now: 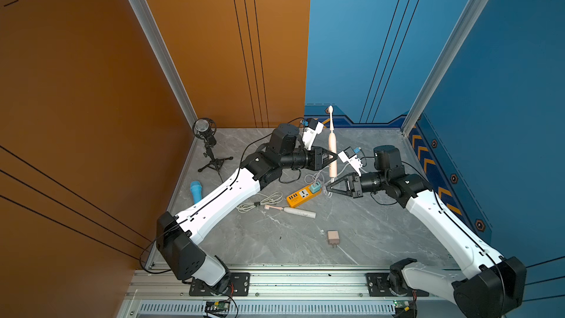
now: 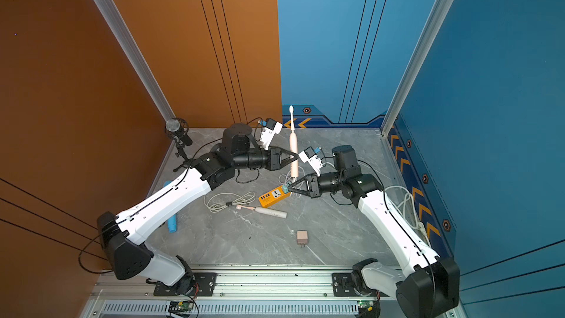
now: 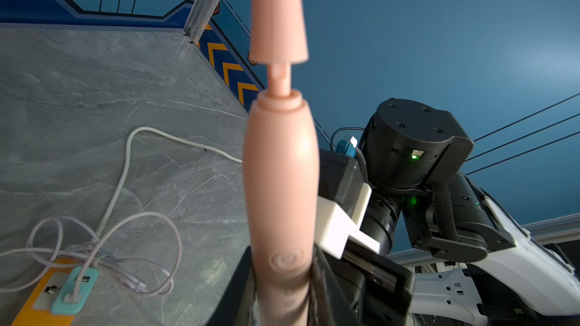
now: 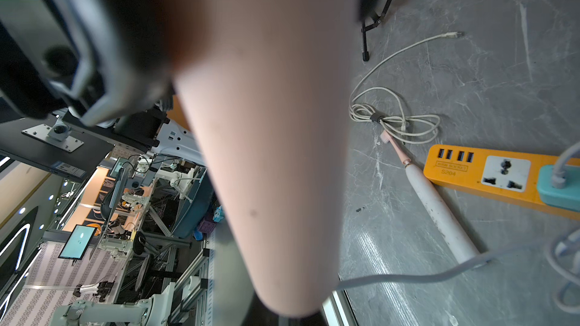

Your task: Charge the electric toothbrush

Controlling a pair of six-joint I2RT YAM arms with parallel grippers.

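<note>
A pink electric toothbrush (image 3: 281, 187) stands upright in the air, my left gripper (image 1: 331, 156) shut on its handle. My right gripper (image 1: 332, 185) is shut just below, at the foot of the handle (image 4: 265, 145), which hides its fingertips in the right wrist view; a pale cable runs beside the foot. An orange power strip (image 4: 459, 169) with a teal adapter (image 4: 552, 187) and cables lies below on the table. A second, pale toothbrush (image 4: 441, 211) lies in front of the strip.
A small pink plug adapter (image 1: 333, 237) sits at the front. Coiled cable (image 2: 225, 202) lies left of the strip. A blue bottle (image 1: 196, 191) and a black stand (image 1: 207, 141) occupy the left side.
</note>
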